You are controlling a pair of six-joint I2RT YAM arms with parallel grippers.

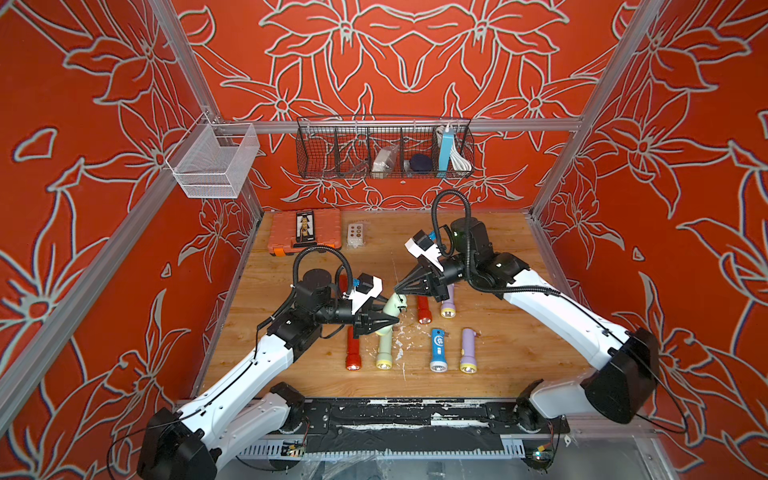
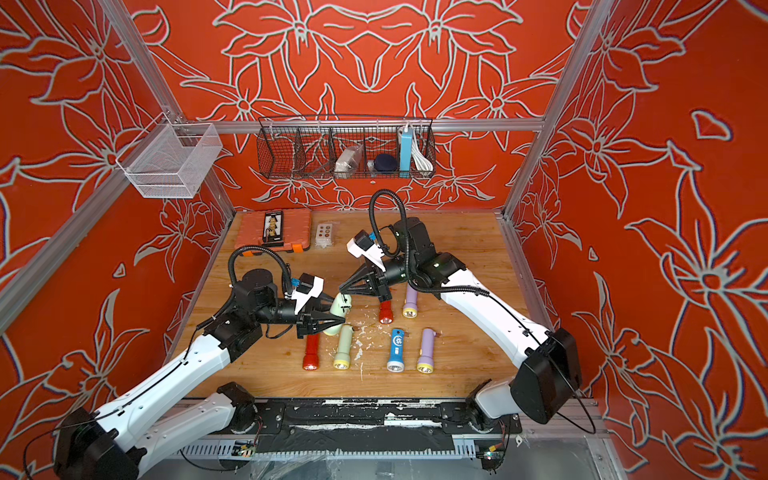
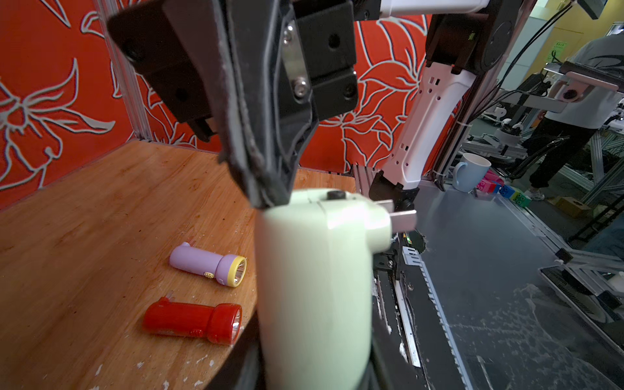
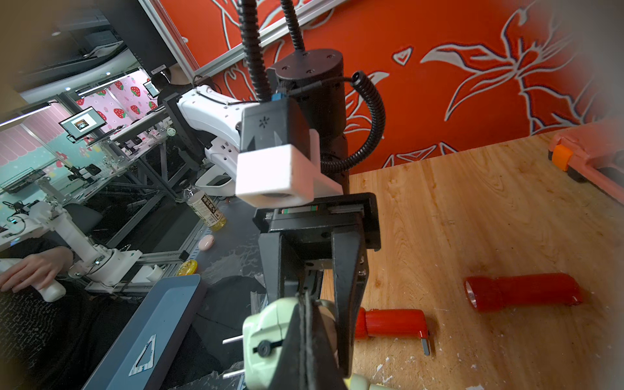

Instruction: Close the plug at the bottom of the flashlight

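Observation:
A pale green flashlight (image 3: 315, 292) stands nearly upright in the left wrist view, its bottom end up. From that end the plug (image 3: 403, 221), two metal prongs, sticks out sideways. My left gripper (image 1: 389, 313) is shut around the flashlight's body, one finger on each side. My right gripper is shut with its fingers together and nothing between them. Its tips are at the flashlight's top end, apparently touching it. In the right wrist view the prongs point left, outside those fingers, past a small black switch (image 4: 264, 348).
Several flashlights lie on the table: red (image 1: 353, 352), another pale green (image 1: 384, 352), blue (image 1: 437, 350) and purple (image 1: 468, 352) in front, with more under the right arm. An orange case (image 1: 280, 232) sits at the back left. The table's back middle is clear.

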